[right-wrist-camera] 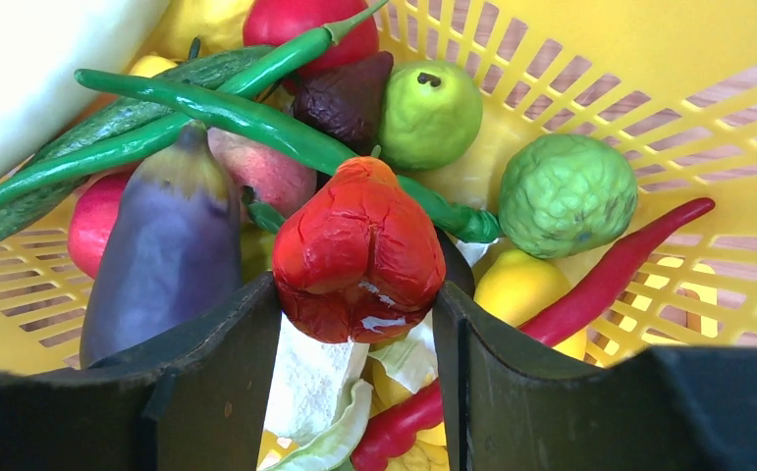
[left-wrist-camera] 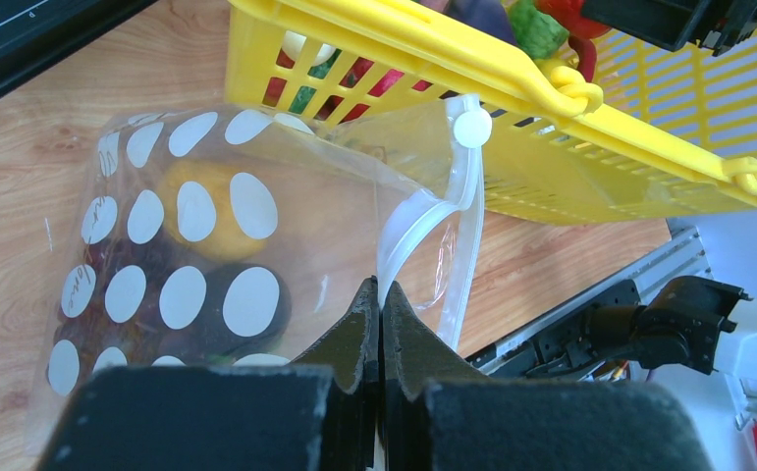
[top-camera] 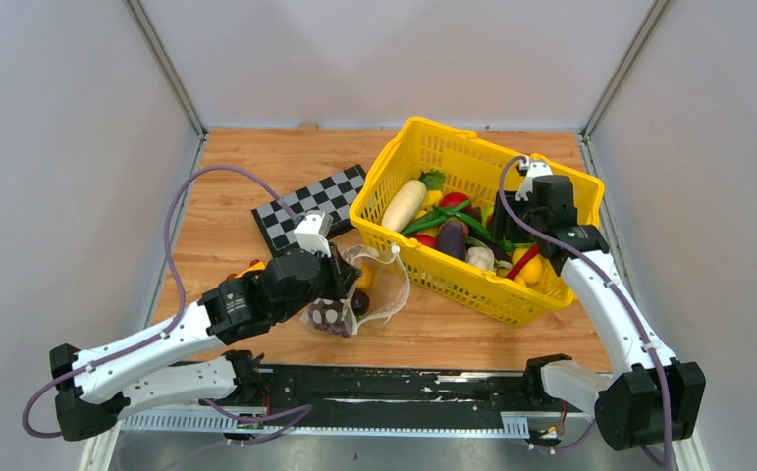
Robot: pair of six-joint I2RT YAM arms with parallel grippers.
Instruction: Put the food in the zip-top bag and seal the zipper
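Note:
The clear zip top bag (left-wrist-camera: 345,196) with white dots lies on the table, its mouth spread apart beside the basket. Inside it show a yellow food (left-wrist-camera: 219,201) and a dark round one (left-wrist-camera: 286,294). My left gripper is shut on one edge of the bag's mouth; the thin film runs into the fingertips. Over the basket, my right gripper is shut on a wrinkled red pepper (right-wrist-camera: 359,240), one finger at each side of it. From above, the right arm hides that pepper.
The yellow basket (top-camera: 453,278) holds an eggplant (right-wrist-camera: 163,260), a white radish (top-camera: 404,206), green chilies and several other foods. Its near wall stands between the right gripper and the bag. A checkered board (top-camera: 320,203) lies left of it.

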